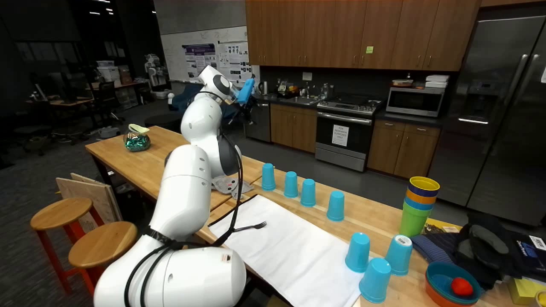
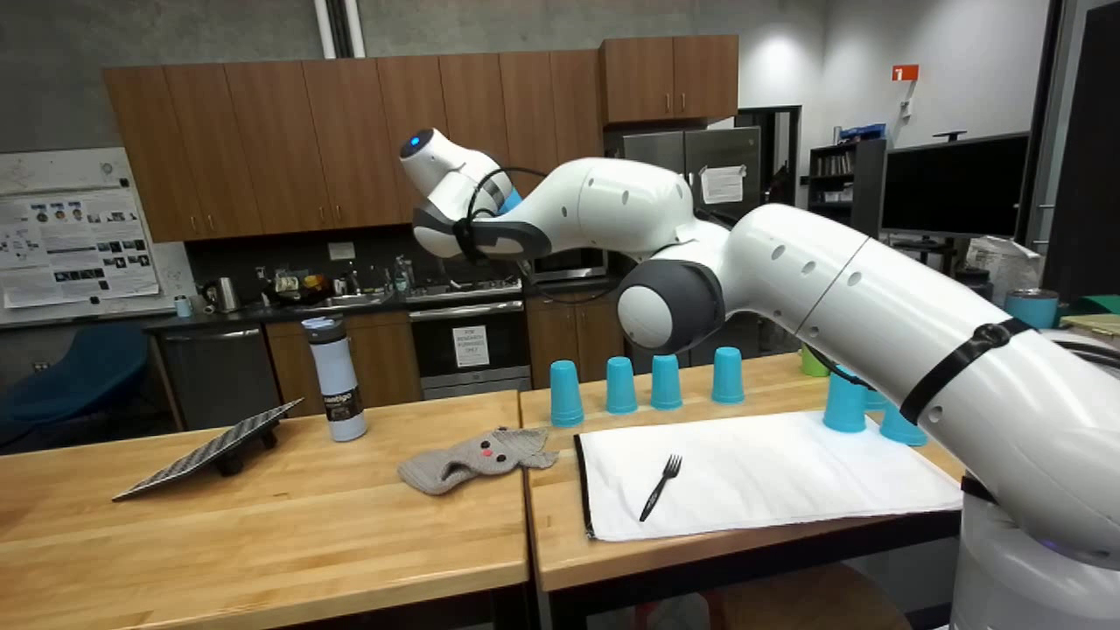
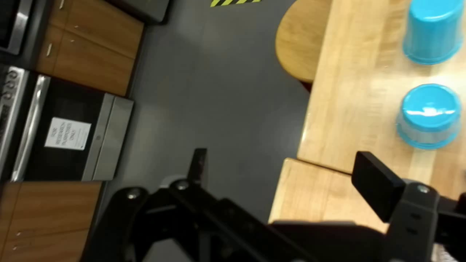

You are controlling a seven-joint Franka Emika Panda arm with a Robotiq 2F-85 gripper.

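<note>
My gripper is open in the wrist view, its two black fingers wide apart with only floor and table edge behind them. In exterior view 1 it hangs high beyond the table's far side, partly hidden by the arm. Several upside-down blue cups stand on the table: a row including an end cup [image 2: 567, 394] along the far edge, and a cluster with one cup [image 1: 376, 280] at the towel's right end. Two blue cups show in the wrist view, the nearer cup [image 3: 428, 115] right of the gripper. A dark fork [image 2: 661, 488] lies on the white towel [image 2: 777, 472].
A grey cloth [image 2: 472, 460], a bottle [image 2: 336, 380] and a tilted dark panel [image 2: 215, 450] occupy the other table. At right stand a stack of coloured cups [image 1: 418, 209] and a teal bowl [image 1: 440, 279] holding a red ball. Most of the towel is bare.
</note>
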